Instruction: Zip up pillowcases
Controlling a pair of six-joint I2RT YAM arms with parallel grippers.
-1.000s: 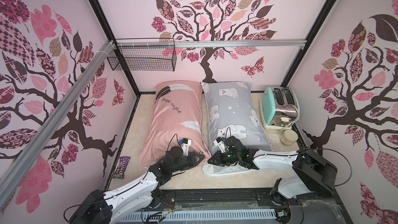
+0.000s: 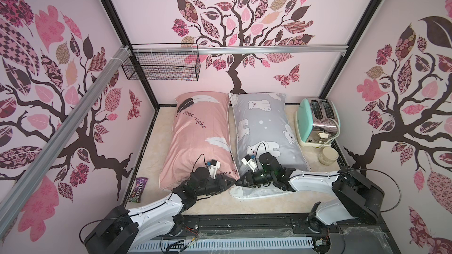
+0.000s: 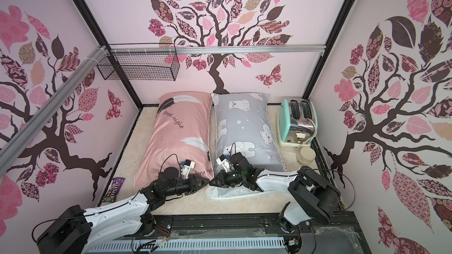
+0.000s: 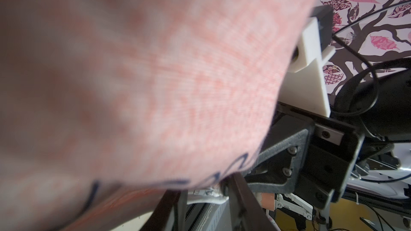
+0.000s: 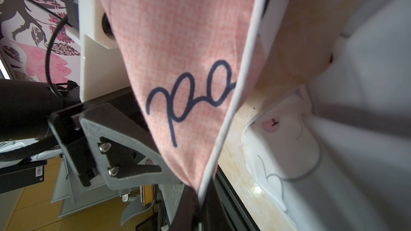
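The pink pillowcase (image 2: 193,136) lies on the left, the grey bear pillowcase (image 2: 259,127) beside it. At the pink one's front right corner my right gripper (image 2: 239,182) is shut on that corner, whose fabric and white piped edge (image 5: 237,94) run down between its fingers in the right wrist view. My left gripper (image 2: 227,183) is just left of it at the front edge, pink fabric (image 4: 162,68) filling its wrist view. Its fingers (image 4: 239,201) are blurred and partly under the fabric; I cannot tell what is between them.
A mint toaster (image 2: 308,117) and a cream round container (image 2: 328,156) stand at the right. A snack bag (image 2: 137,190) lies at the left. A wire basket (image 2: 160,65) hangs on the back rail. A strip of bare table shows along the front.
My left gripper has moved slightly right and down in the top left view, toward the right gripper. The right arm is nearly still.
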